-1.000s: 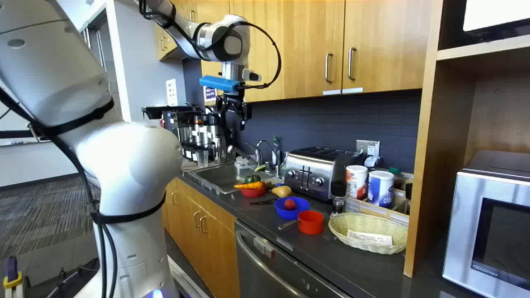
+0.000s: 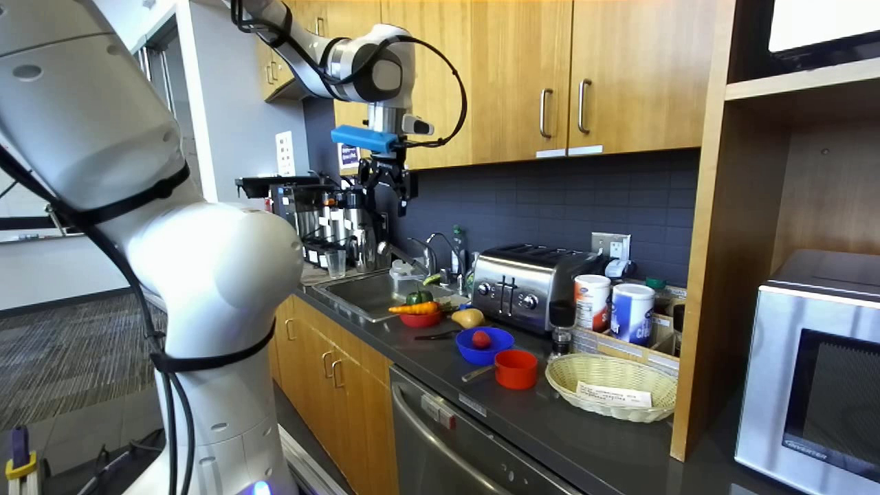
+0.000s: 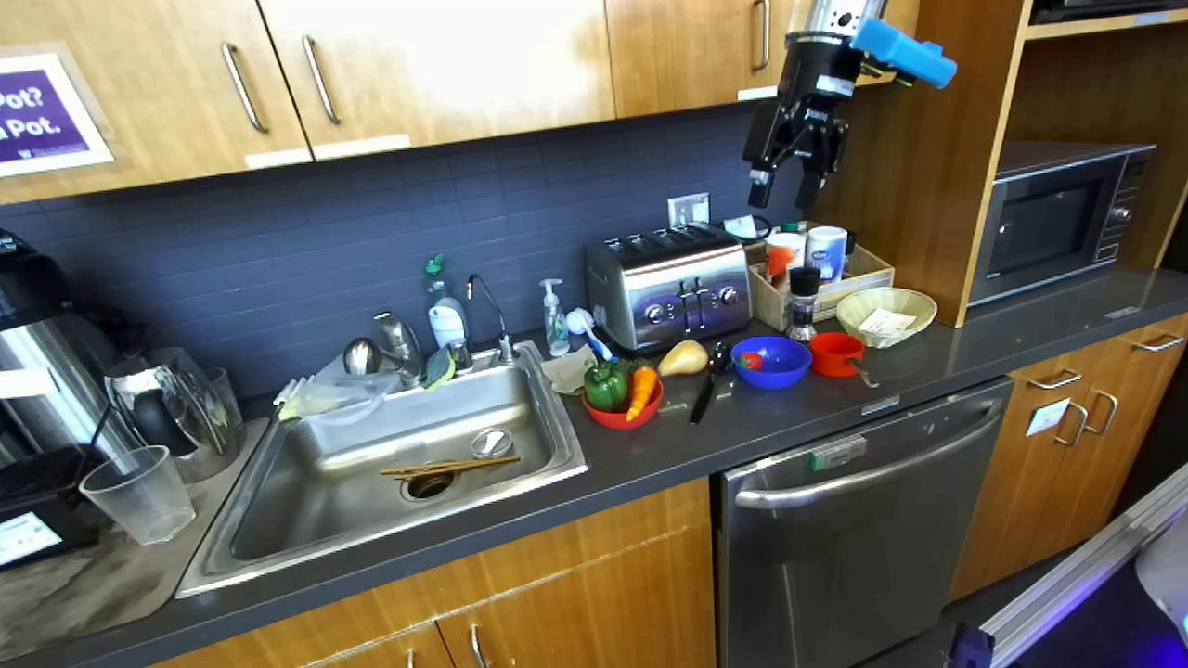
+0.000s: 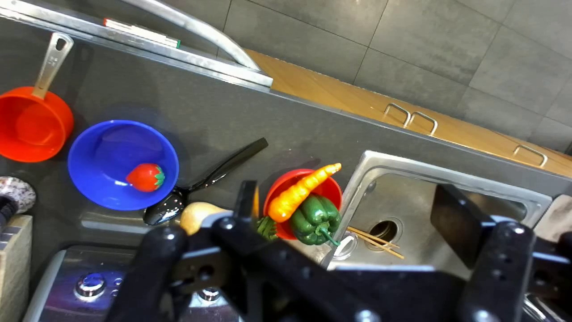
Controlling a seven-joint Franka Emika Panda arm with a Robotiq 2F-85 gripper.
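Note:
High above the counter, my gripper [image 3: 781, 204] hangs open and pointing down, with nothing between its fingers. In the wrist view its black fingers [image 4: 456, 225] are spread wide. Below lies a red bowl [image 4: 336, 188] holding a carrot [image 4: 300, 194] and a green pepper [image 4: 315, 219], with something leafy and green partly hidden by a finger. A blue bowl [image 4: 102, 155] contains a strawberry [image 4: 145, 177]. Between the bowls are a black spoon [image 4: 228, 165] and a pale pear-shaped squash [image 4: 199, 215]. An orange-red measuring cup [image 4: 32, 126] with a metal handle stands beyond the blue bowl.
Behind the bowls stands a steel toaster [image 3: 679, 295]. The sink [image 3: 334, 507] holds chopsticks [image 3: 451, 468]. To the right are a pepper grinder [image 3: 802, 302], a box of canisters [image 3: 880, 273] and a wicker basket [image 3: 919, 312]. Upper cabinets [image 2: 511, 74] are close to the arm.

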